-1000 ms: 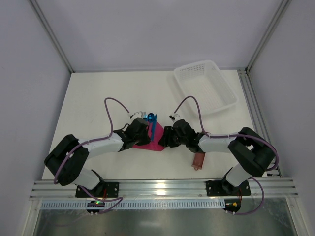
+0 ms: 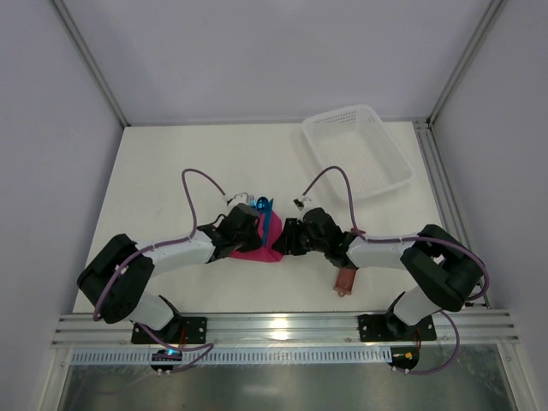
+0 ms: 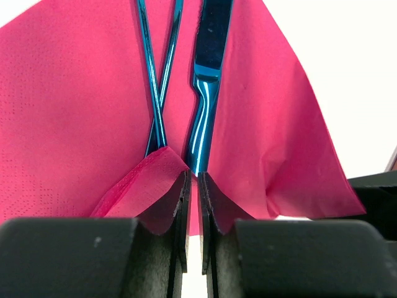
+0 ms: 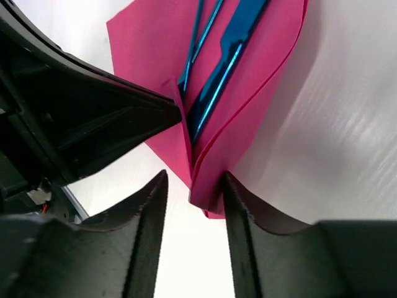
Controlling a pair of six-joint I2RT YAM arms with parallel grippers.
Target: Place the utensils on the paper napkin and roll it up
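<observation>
The pinkish-red napkin (image 2: 275, 231) lies beneath a blue knife (image 3: 203, 124) and two thinner blue utensils, whose handles (image 3: 151, 68) cross. In the top view, a spoon head (image 2: 262, 203) and fork tines (image 2: 253, 202) show at their far end. My left gripper is nearly closed, with a raised fold of napkin pinched at its fingertips, next to the knife handle's end. Opposite it, my right gripper stands open. Between and just beyond its fingers, the napkin's raised right edge (image 4: 214, 167) curls up, apparently not clamped.
A white basket (image 2: 321, 144) stands at the back right. A reddish-brown object (image 2: 345, 281) lies beneath the right arm, near the front. The two grippers are close together over the napkin; the table's left side is clear.
The napkin's right corner has shifted slightly left. My left arm looks still.
</observation>
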